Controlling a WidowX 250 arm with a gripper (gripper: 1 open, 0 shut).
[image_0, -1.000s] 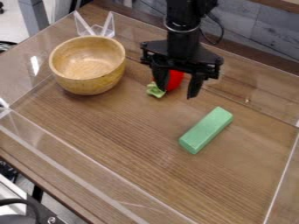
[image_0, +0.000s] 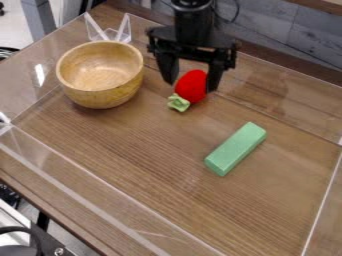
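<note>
My black gripper (image_0: 190, 62) hangs at the top centre, open, its fingers pointing down just behind a red object (image_0: 190, 87) that has a small green part at its lower left, like a strawberry with its leaves. Nothing shows held between the fingers.
A tan bowl (image_0: 99, 82) stands at the left. A green bar-shaped block (image_0: 237, 147) lies at the lower right. The wooden table (image_0: 134, 190) is otherwise bare across its front and right, and its edge shows at the lower left.
My gripper has moved back, away from the camera, and a little up, uncovering more of the red object. The bowl and green block have not moved.
</note>
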